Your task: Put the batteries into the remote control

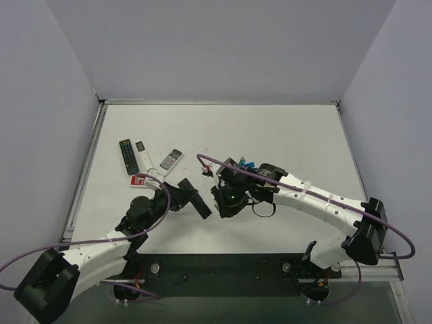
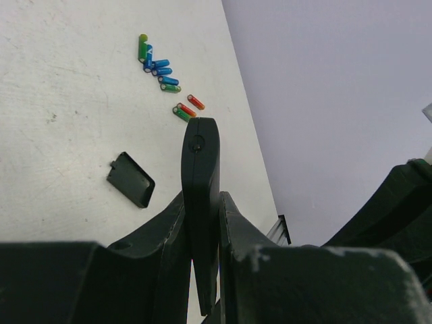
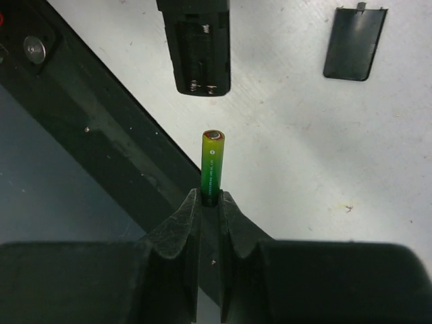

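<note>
My left gripper is shut on a black remote (image 2: 200,155), held at an angle above the table. In the right wrist view the remote's open battery compartment (image 3: 199,57) faces the camera, with springs visible and no battery seen in it. My right gripper is shut on a green battery (image 3: 212,162), its top end toward the compartment and apart from it. The detached battery cover lies on the table, also seen in the left wrist view (image 2: 131,179).
Several loose batteries (image 2: 167,80) lie on the table beyond the cover. Other remotes (image 1: 128,156) lie at the back left. The table's dark front edge (image 1: 216,277) runs below both grippers.
</note>
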